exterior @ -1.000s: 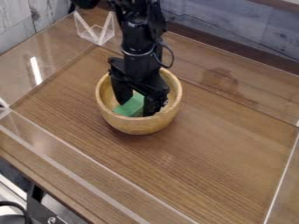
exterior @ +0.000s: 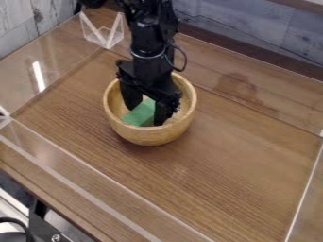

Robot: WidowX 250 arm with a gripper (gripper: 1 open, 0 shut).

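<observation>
A wooden-coloured bowl (exterior: 161, 135) sits in the middle of the table with a green object (exterior: 139, 112) inside it. My black arm reaches down from the top into the bowl, and its gripper (exterior: 149, 100) is open around or just over the green object. The fingertips are dark against the bowl's interior, so whether they touch the object is unclear.
The wooden table (exterior: 240, 180) is clear around the bowl except for a clear, white-edged object behind it to the left. Pale walls line the back and the left edge. Black cables lie at the lower left corner.
The gripper has shifted very slightly within the bowl; the bowl and green object look almost unchanged.
</observation>
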